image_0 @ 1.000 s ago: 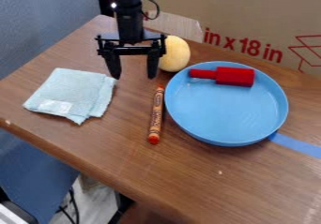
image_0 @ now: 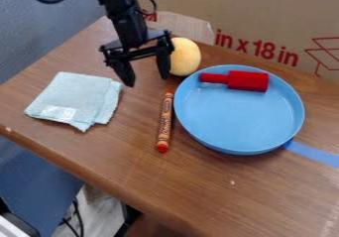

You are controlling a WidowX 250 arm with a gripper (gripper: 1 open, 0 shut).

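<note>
My black gripper [image_0: 146,72] hangs above the wooden table at the upper middle, fingers apart and pointing down, with nothing visible between them. It is just left of a pale yellow, rounded object [image_0: 184,57]. A folded light blue cloth [image_0: 74,98] lies to its lower left. An orange cylindrical stick [image_0: 166,124] lies below it, beside a blue plate [image_0: 239,119], which holds a red object [image_0: 241,80] near its back rim.
A cardboard box [image_0: 265,18] stands along the back. Blue tape [image_0: 315,154] lies right of the plate. The front of the table [image_0: 239,201] is clear; its left edge drops off.
The gripper has shifted slightly and turned a little since a second ago. The objects on the table look unchanged.
</note>
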